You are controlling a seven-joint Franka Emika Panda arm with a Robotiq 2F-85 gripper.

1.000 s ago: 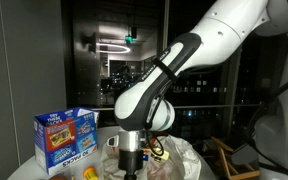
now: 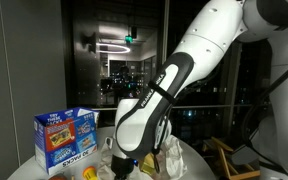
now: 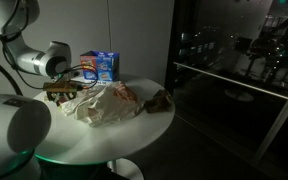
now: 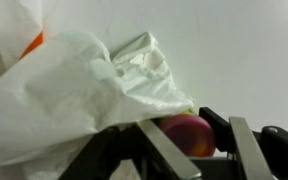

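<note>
In the wrist view my gripper is shut on a round pink-purple object (image 4: 188, 133) with a yellowish edge; its underside is hidden. A crumpled white plastic bag (image 4: 59, 95) fills the left of that view and lies against the fingers. Exterior view 2 shows the same bag (image 3: 109, 104) spread over the round white table (image 3: 149, 128), with my gripper (image 3: 58, 96) low beside its left side. From exterior view 1 the gripper (image 2: 126, 165) is low at the table, and what it holds is too dark and small to make out.
A blue and red snack box (image 2: 56, 142) stands left of the arm. Close to it is a small orange-yellow item (image 2: 90, 173). A brown crumpled item (image 3: 160, 101) lies near the table's right edge. Bare tabletop shows at the front.
The arm's wrist has tilted and shifted slightly in exterior view 1, where the hand previously pointed more nearly straight down. The box has stayed in place.
</note>
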